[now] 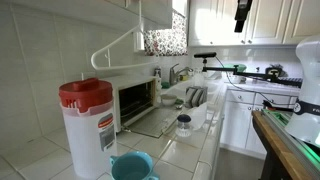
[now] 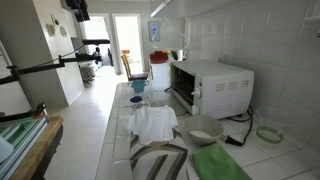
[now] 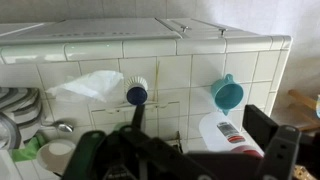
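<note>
High above the tiled counter (image 3: 183, 76), my gripper is open, with nothing between its dark fingers. In exterior view 1 a part of it shows at the upper right, clear of everything on the counter. A teal mug (image 3: 227, 93) stands near the container (image 1: 93, 140), which is white with a red lid. Farther along sits a small jar (image 3: 137, 92) with a dark base or lid; it also appears in exterior view 1 (image 1: 183, 126). Beside the jar lies a crumpled white cloth (image 2: 153, 122).
A white toaster oven (image 2: 215, 90) stands against the wall. Near it are a bowl (image 2: 203, 128), a green towel (image 2: 218, 163) and a striped towel (image 2: 158, 162). Bare tiles separate the jar and the mug. Cabinets overhang the wall side.
</note>
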